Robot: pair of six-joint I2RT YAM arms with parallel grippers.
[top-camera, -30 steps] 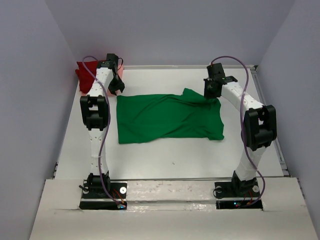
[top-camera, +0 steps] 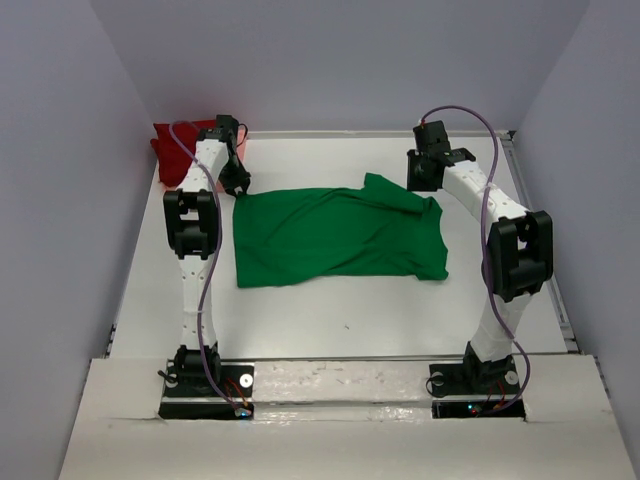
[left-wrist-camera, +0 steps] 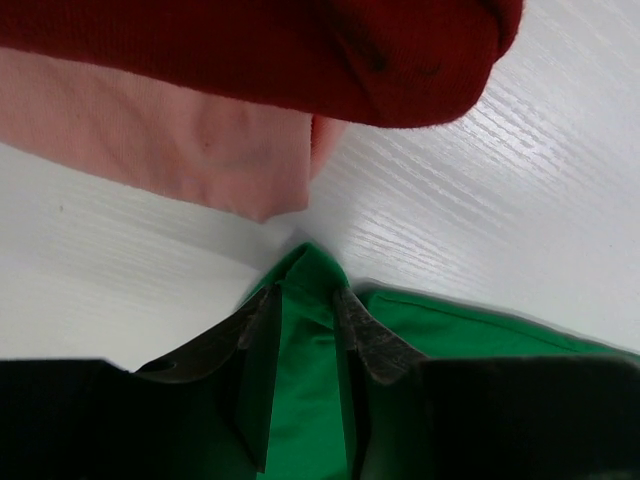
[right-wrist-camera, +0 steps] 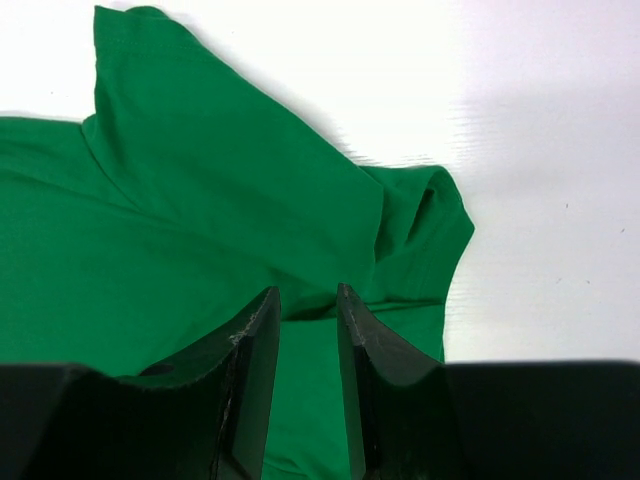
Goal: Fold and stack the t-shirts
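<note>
A green t-shirt lies spread across the middle of the table, its upper right part folded over in a flap. My left gripper is at the shirt's upper left corner, fingers part open. Green cloth shows in the gap, but whether it lies between the fingertips or just beneath them is unclear. Over the shirt's upper right area stands my right gripper, its fingers apart and the cloth below them, none visibly gripped.
Behind the left arm, at the back left, a dark red cloth rests on a pink one, close to the left gripper. Bare white table surrounds the shirt at the front and right.
My left gripper has shifted slightly right and toward the front, onto the green corner. The right gripper has moved only a little. The shirt lies almost the same.
</note>
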